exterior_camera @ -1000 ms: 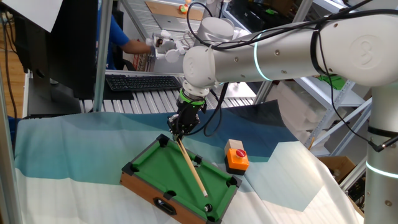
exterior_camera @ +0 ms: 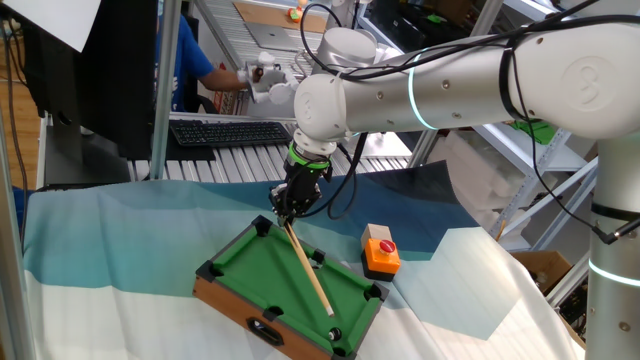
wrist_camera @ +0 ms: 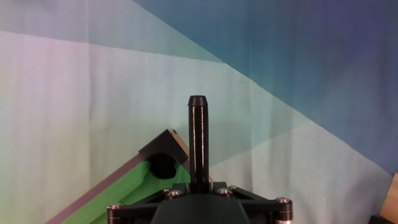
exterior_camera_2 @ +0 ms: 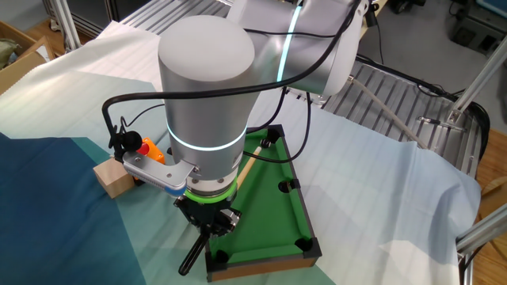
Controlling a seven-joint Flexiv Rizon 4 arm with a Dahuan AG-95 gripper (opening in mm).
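My gripper (exterior_camera: 285, 214) is shut on a cue stick above one corner of a small pool table (exterior_camera: 232, 305). The pale wooden shaft of the cue (exterior_camera: 309, 268) slants across the green felt. Its tip end is close to a small dark ball (exterior_camera: 335, 333) by the corner pocket at the near end. In the second exterior view the cue's black butt (exterior_camera_2: 192, 257) sticks out past the gripper (exterior_camera_2: 209, 228). The wrist view has this butt (wrist_camera: 198, 140) pointing away between the fingers, beside a corner pocket (wrist_camera: 163, 165). The fingertips are mostly hidden there.
An orange box with a red button (exterior_camera: 381, 258) stands beside the table, with a wooden block (exterior_camera_2: 114, 178) next to it. Free cloth (exterior_camera: 110, 255) lies to the left. Behind the cloth are a keyboard (exterior_camera: 228, 133) and a person's arm (exterior_camera: 222, 78).
The arm, the cue and the ball show no visible movement. In the background, the person's hand and the white device by it have shifted slightly.
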